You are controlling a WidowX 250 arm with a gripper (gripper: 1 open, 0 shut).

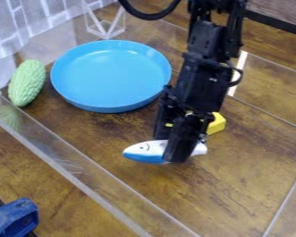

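Observation:
The black gripper (176,141) reaches down to the middle of the wooden table, its fingers closed on a white and blue fish-shaped toy (148,153) that is at or just above the wood. The gripper hides part of the toy. A yellow block (215,124) sits just behind the gripper to the right, partly covered by it.
A blue plate (104,69) lies at the back left. A green corn-like object (29,81) is at the left edge, a blue object (12,218) at the front left. A clear barrier runs along the left. The front right of the table (237,194) is bare.

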